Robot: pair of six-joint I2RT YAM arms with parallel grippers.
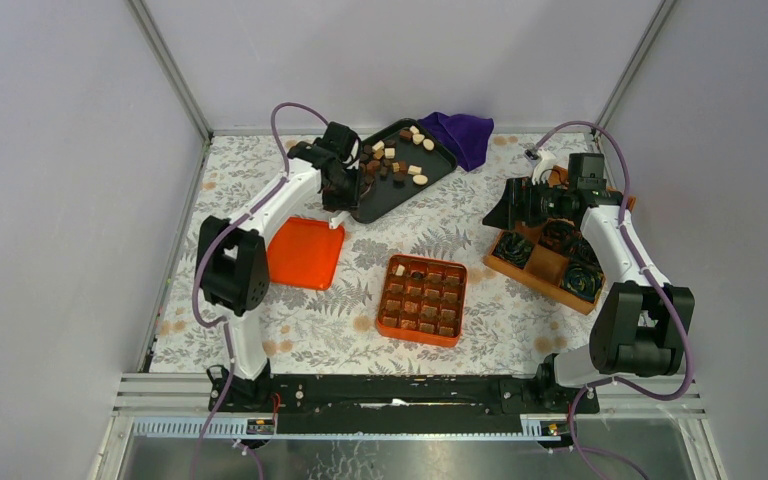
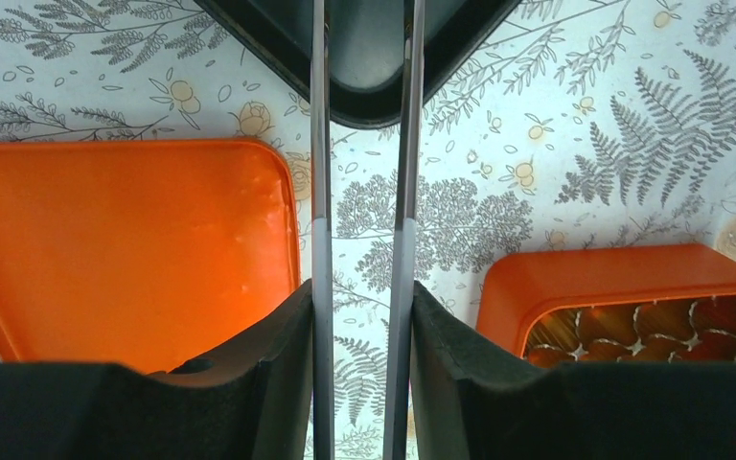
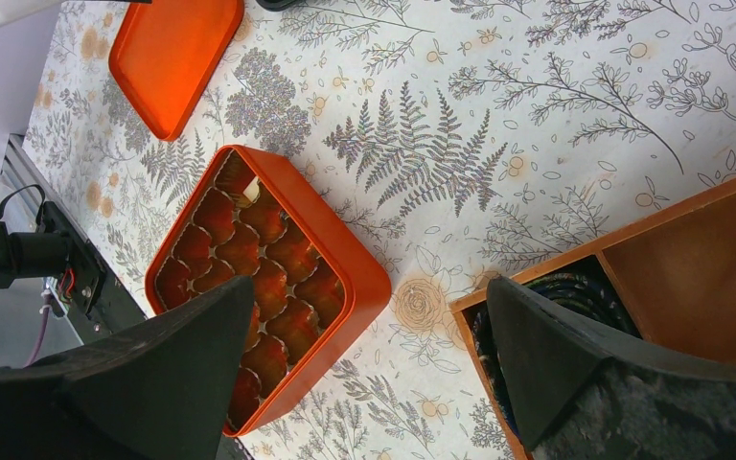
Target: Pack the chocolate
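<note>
The black tray [image 1: 387, 203] at the back holds several brown, dark and cream chocolates [image 1: 415, 171]. My left gripper [image 1: 365, 186] is over the tray's left part. It grips a tool whose two long thin metal arms [image 2: 321, 144] stand apart in the left wrist view; their tips run out of frame. The orange compartment box [image 1: 422, 338] sits front centre, with a cream piece [image 1: 399, 270] and a dark piece [image 1: 417, 276] in its back row. My right gripper stands wide open and empty, above the table between that box and the wooden tray.
Left of centre lies an orange lid [image 1: 303, 255]. A purple cloth [image 1: 463, 137] is bunched behind the black tray. Under the right arm is a wooden divided tray [image 1: 542, 266] with dark coils. Patterned table between the trays is clear.
</note>
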